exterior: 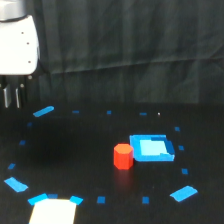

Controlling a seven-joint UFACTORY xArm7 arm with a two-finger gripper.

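Note:
At the upper left, well away from the objects, the white arm ends in my dark gripper (12, 97). Its two thin fingers stand apart and only the dark background shows between them. A red block with an angular outline (123, 156) rests on the black table right of centre. Just behind it and to its right is a blue tray (164, 157) with a pale inside. The block appears in front of the tray's left edge; whether they touch I cannot tell.
A cream square (52, 212) with blue pieces around it lies at the bottom left edge. Blue tape strips (184, 193) and small blue marks dot the black table. Between the gripper and the red block the tabletop looks clear. A dark curtain (140, 50) hangs behind.

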